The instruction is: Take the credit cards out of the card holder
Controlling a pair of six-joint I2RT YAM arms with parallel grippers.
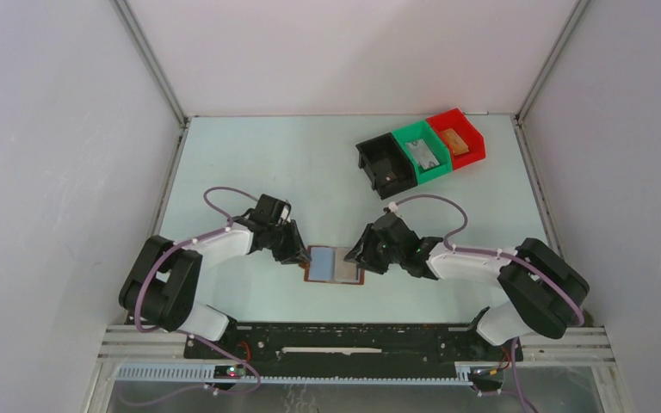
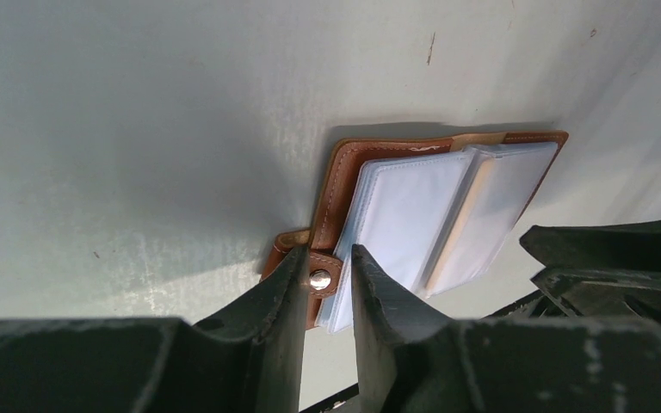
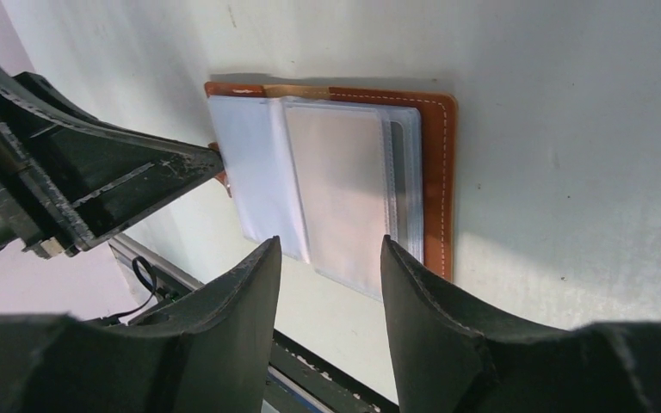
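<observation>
The brown card holder (image 1: pixel 334 280) lies spread open on the table, with whitish clear sleeves showing on both halves. In the left wrist view its snap tab (image 2: pixel 321 274) shows between the fingers of my left gripper, which stand partly open at the holder's left edge; whether they touch the tab I cannot tell. My right gripper is open at the right half, its fingertips over the sleeve (image 3: pixel 342 176) there and nothing clearly held between them. Single cards are hard to tell apart inside the sleeves.
At the back right stand a black bin (image 1: pixel 375 148), a green bin (image 1: pixel 409 132) with a greyish item (image 1: pixel 423 154), and a red bin (image 1: pixel 473 129) with an orange-brown item (image 1: pixel 454 141). Behind the holder the table is clear. Both grippers work close together.
</observation>
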